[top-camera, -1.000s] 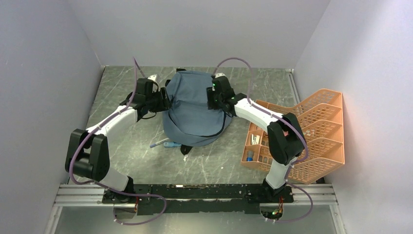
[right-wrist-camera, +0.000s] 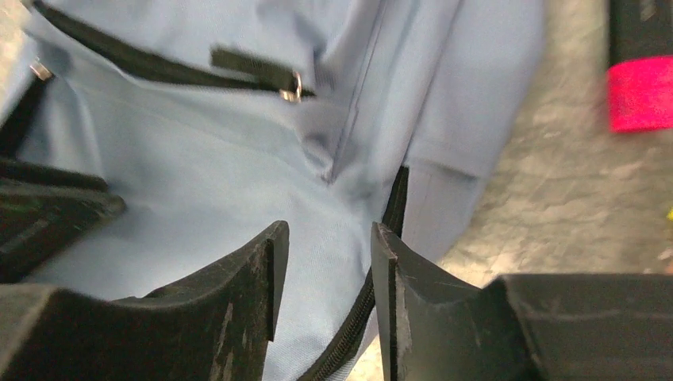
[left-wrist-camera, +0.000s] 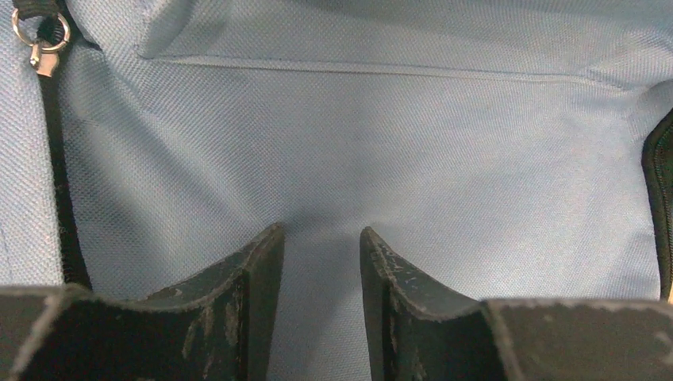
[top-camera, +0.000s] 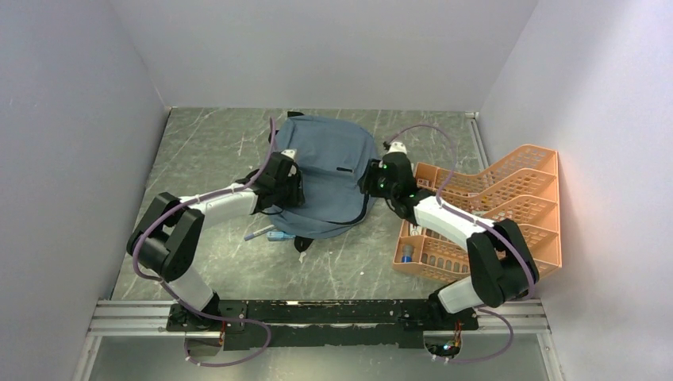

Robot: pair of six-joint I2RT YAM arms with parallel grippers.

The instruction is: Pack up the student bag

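The blue-grey fabric bag [top-camera: 329, 135] lies across the middle of the table with black zipper edging. Over its left part hangs my left gripper [top-camera: 298, 195]; in the left wrist view its fingers [left-wrist-camera: 258, 294] stand apart over plain bag cloth [left-wrist-camera: 444, 151], with nothing between them. My right gripper [top-camera: 367, 182] is open at the bag's right side. The right wrist view has its fingers [right-wrist-camera: 258, 294] above the cloth near a black zipper [right-wrist-camera: 397, 198], gripping nothing. A metal zipper pull [right-wrist-camera: 292, 89] shows there. The bag's inside contents cannot be seen.
An orange divided organizer [top-camera: 548, 198] stands on the right, holding small items, among them a blue-capped bottle [top-camera: 407, 253]. A pen [top-camera: 258, 233] and a light-blue item [top-camera: 279, 236] lie by the bag's lower left. A black-and-red object [right-wrist-camera: 643, 91] rests right of the bag.
My left gripper has moved right, from the bag's left edge to over the bag. The right gripper shifted right and toward the near side, to the bag's right edge.
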